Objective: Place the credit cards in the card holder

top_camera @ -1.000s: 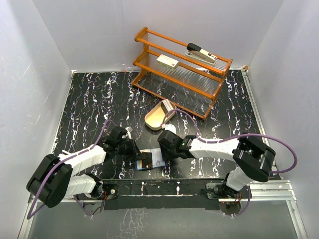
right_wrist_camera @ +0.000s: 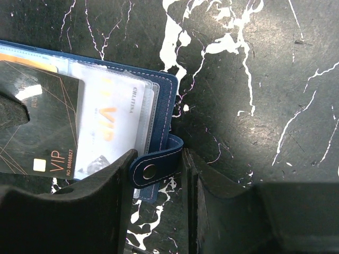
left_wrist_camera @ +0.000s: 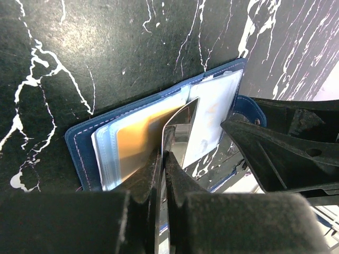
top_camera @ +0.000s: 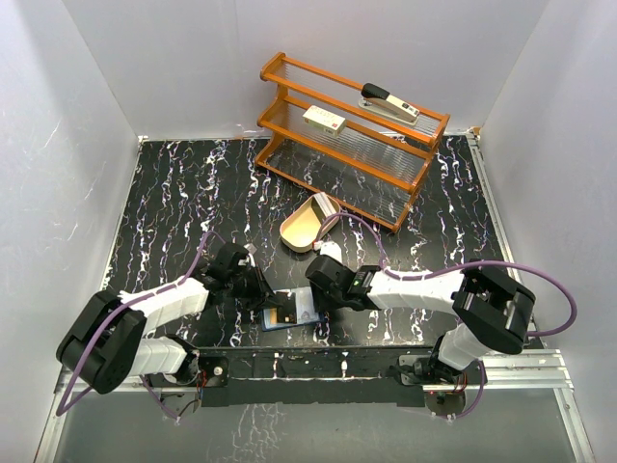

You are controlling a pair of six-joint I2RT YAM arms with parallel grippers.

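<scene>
The blue card holder (left_wrist_camera: 85, 151) lies on the marble surface near the front edge, cards in its sleeves, white (right_wrist_camera: 111, 111) and orange (left_wrist_camera: 132, 145). My left gripper is shut at a dark VIP card over the holder; the card stands tilted in the left wrist view, and whether the fingertips grip it I cannot tell. My right gripper is at the holder's right end, its fingers either side of the blue strap (right_wrist_camera: 159, 159) with the snap.
A cream tray (top_camera: 301, 230) with cards sits behind the arms, before a wooden rack (top_camera: 347, 154) holding a stapler (top_camera: 390, 101) and a white box (top_camera: 324, 119).
Both arms have shifted very slightly; the holder stays in place between them.
</scene>
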